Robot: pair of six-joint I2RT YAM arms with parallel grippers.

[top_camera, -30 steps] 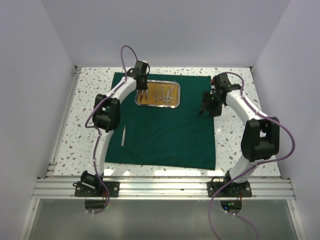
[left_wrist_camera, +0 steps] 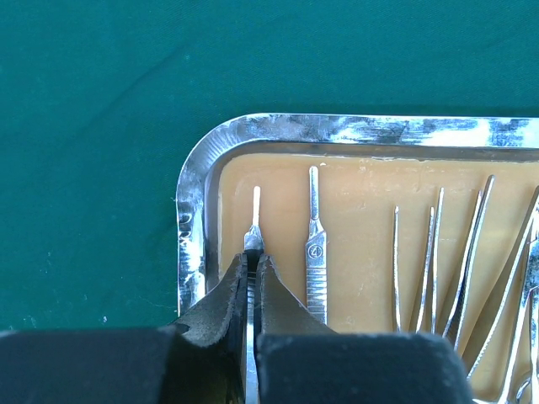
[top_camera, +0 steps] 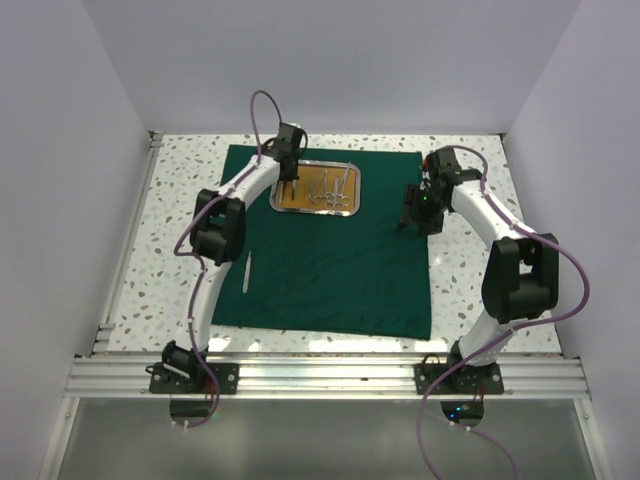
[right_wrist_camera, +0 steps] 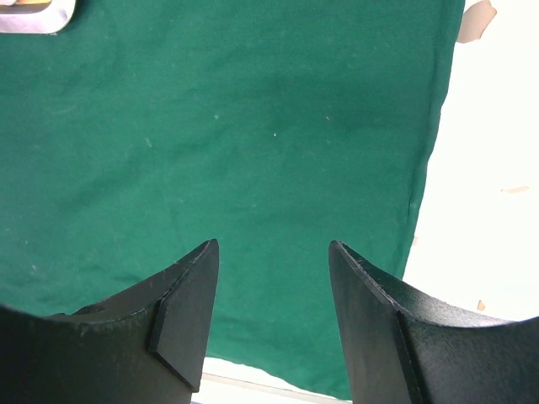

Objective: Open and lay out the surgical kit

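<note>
The metal tray point(top_camera: 358, 180) with its tan bed lies at the back of the green cloth. My left gripper is shut, its tips over the leftmost scalpel handle point(left_wrist_camera: 254, 238). That handle runs under the fingers; whether they pinch it I cannot tell. A second scalpel handle point(left_wrist_camera: 316, 261), marked 4, lies just right of the fingers. Further right are slim tweezers point(left_wrist_camera: 433, 261) and scissors point(top_camera: 335, 198). Another slim silver handle point(top_camera: 247, 272) rests on the cloth at the left. My right gripper is open above the cloth's right edge, nothing between its fingers.
The green cloth point(top_camera: 335, 275) is bare across its middle and front. Speckled tabletop point(top_camera: 465, 300) shows around it, with a metal rail point(top_camera: 330, 370) along the front. One tray corner point(right_wrist_camera: 59, 17) enters the right wrist view at upper left.
My left gripper has shifted slightly to the right over the tray's left end. The right arm and the instruments show no clear movement.
</note>
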